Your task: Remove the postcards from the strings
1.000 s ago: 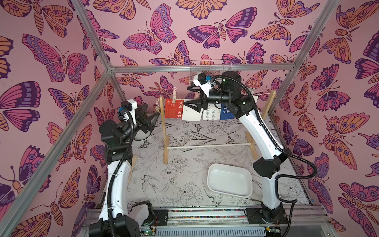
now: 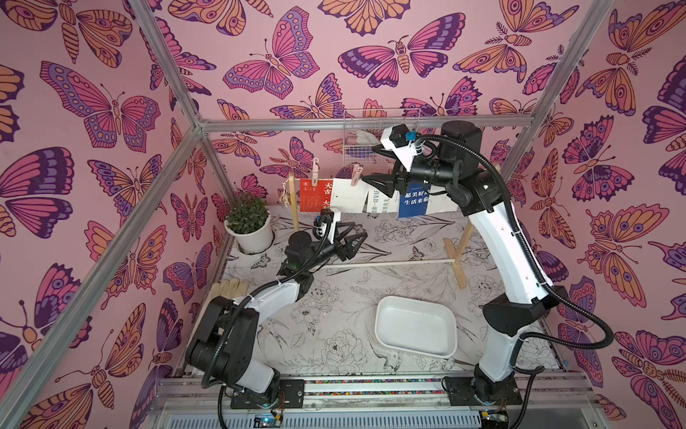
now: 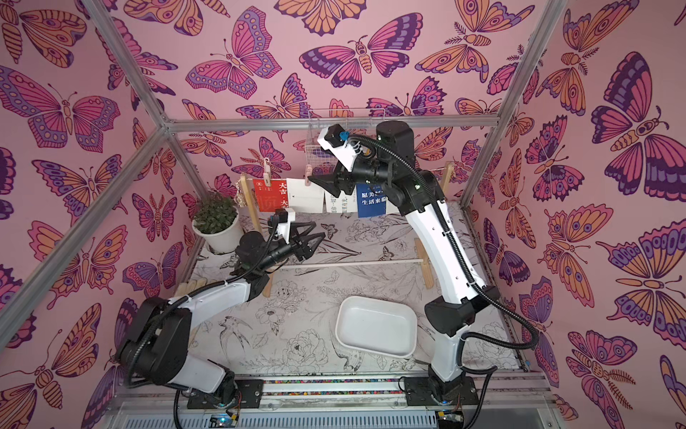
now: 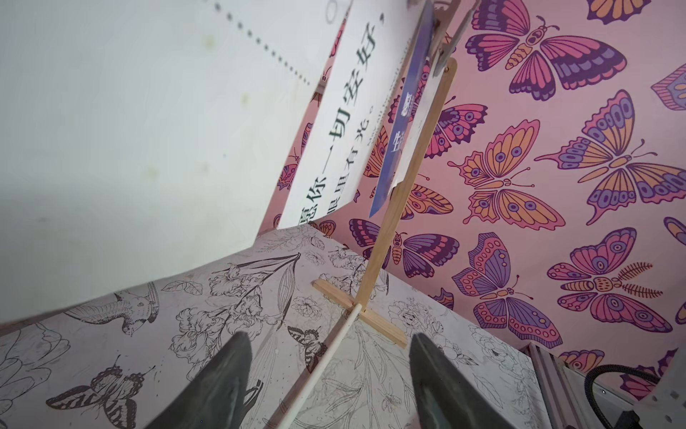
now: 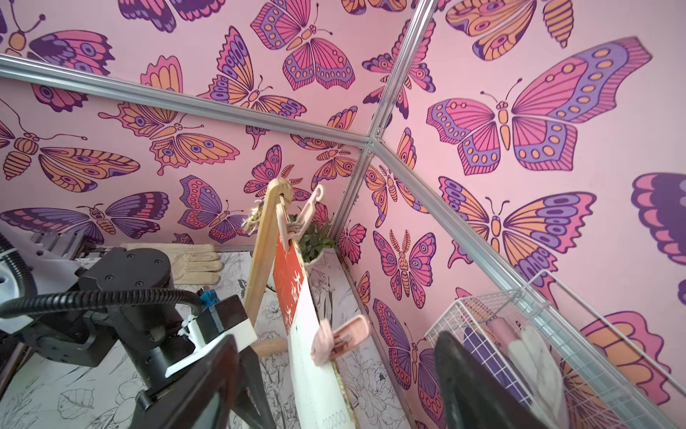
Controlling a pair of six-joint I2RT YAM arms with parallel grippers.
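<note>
Postcards hang in a row from a string on a wooden stand: a red card (image 2: pixel 316 195), a white card (image 2: pixel 348 196), a lettered white card (image 4: pixel 350 121) and a blue card (image 2: pixel 413 200), with another pale card at the right end. A pink clothespin (image 5: pixel 336 343) grips the white card's top edge. A pale clothespin (image 5: pixel 295 220) is on the red card. My right gripper (image 2: pixel 378 168) stands open at string height, just right of the pink clothespin. Lower, in front of and below the white card, my left gripper (image 2: pixel 356 239) is open; nothing lies between its fingers.
An empty white tray (image 2: pixel 416 349) stands at the front right of the table. A potted plant (image 2: pixel 248 223) is at the back left. Behind the string hangs a wire basket (image 5: pixel 493 343). The stand's low crossbar (image 2: pixel 400 264) runs between its feet.
My left gripper has travelled right from near the plant to under the white card. The right gripper has shifted right and slightly up, uncovering the pink clothespin. The cards still hang.
</note>
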